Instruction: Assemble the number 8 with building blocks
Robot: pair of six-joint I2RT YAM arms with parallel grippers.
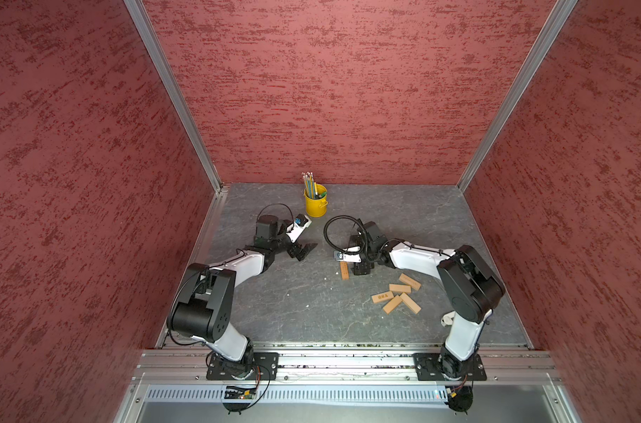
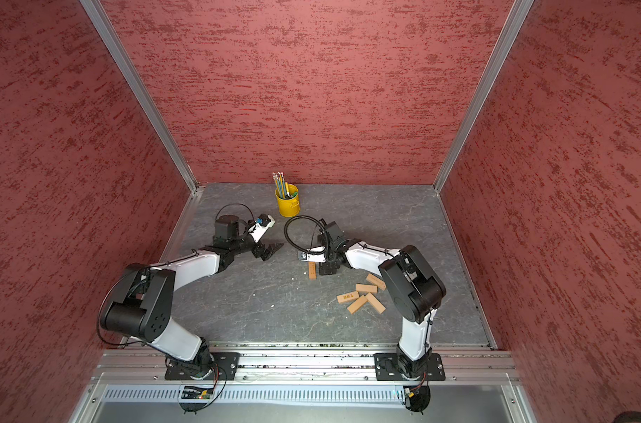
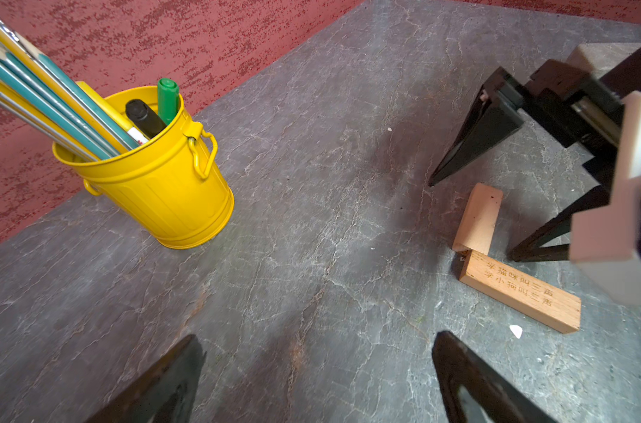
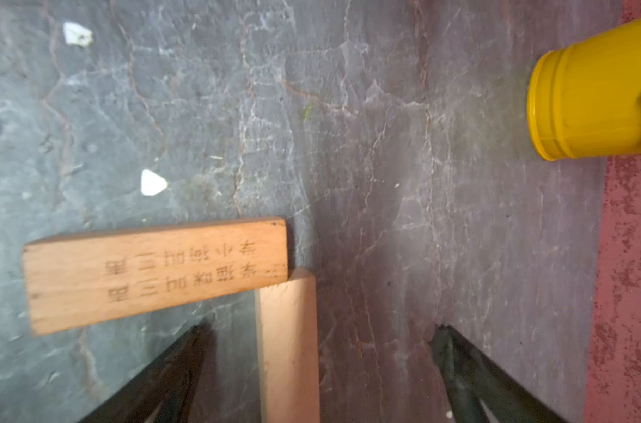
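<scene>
Two wooden blocks lie end to corner on the table: a lettered block (image 4: 158, 271) and, at a right angle to it, a plain block (image 4: 289, 352). My right gripper is open, its fingers on either side of the plain block and not touching it. In the left wrist view both the lettered block (image 3: 521, 291) and the plain block (image 3: 478, 218) show beneath the right fingers. My left gripper stands open over bare table, nothing between its fingers. Several loose wooden blocks (image 1: 399, 288) lie at the front right.
A yellow bucket (image 3: 164, 190) with pencils and markers stands at the back. Small white chips (image 4: 152, 182) dot the table. Clear table lies in front of the left arm (image 1: 246, 266).
</scene>
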